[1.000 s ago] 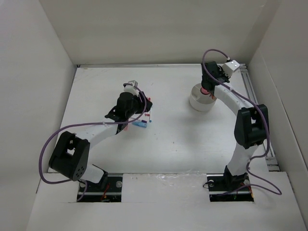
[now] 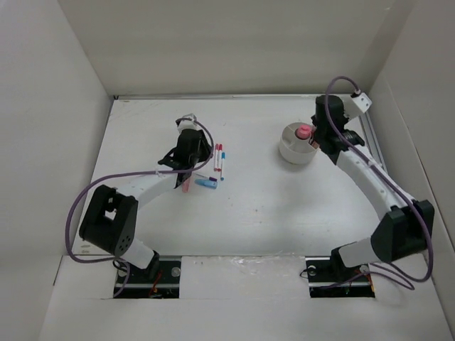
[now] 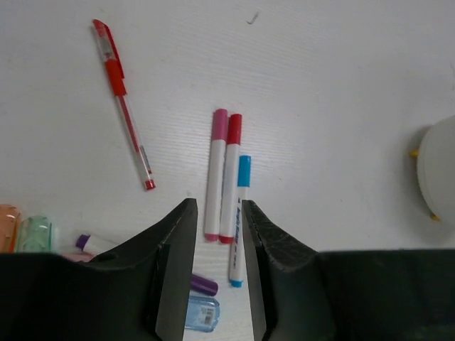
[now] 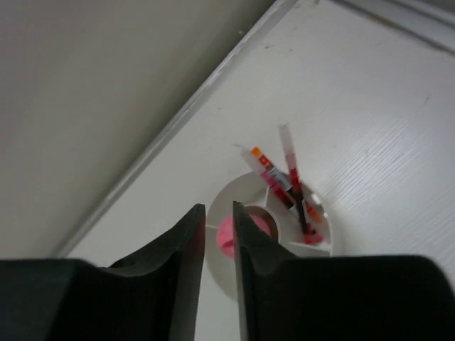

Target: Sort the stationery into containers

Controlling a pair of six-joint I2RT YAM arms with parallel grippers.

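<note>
The white divided organizer (image 2: 292, 150) holds a pink object (image 2: 303, 131) and, in the right wrist view, several pens (image 4: 297, 177). My right gripper is over it, fingers slightly apart, nothing seen held. My left gripper is above the table, fingers apart and empty, over pink, red and blue markers (image 3: 231, 170). A red pen (image 3: 124, 106) lies to their left; a purple marker (image 3: 204, 285) and a blue tube (image 3: 202, 314) lie nearer, partly behind the gripper.
More small items (image 3: 32, 234) lie at the left edge of the left wrist view. Walls surround the white table (image 2: 242, 213); its middle is clear.
My right arm has swung right and toward the near side, uncovering more of the organizer in the top view. My left gripper has shifted slightly left.
</note>
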